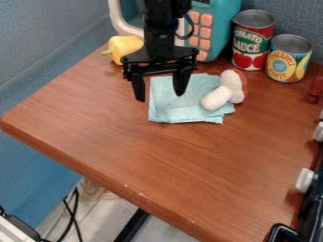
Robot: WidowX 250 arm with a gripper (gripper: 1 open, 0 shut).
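Note:
The black gripper hangs above the left part of a folded light-blue cloth, its two fingers spread apart with nothing visible between them. A white and pink toy piece, possibly a drumstick or mushroom shape, lies on the right side of the cloth, apart from the gripper.
The wooden table is clear in front. At the back stand a teal toy microwave, a tomato can, another can and a yellow piece. A dark red item and black appliance sit at the right.

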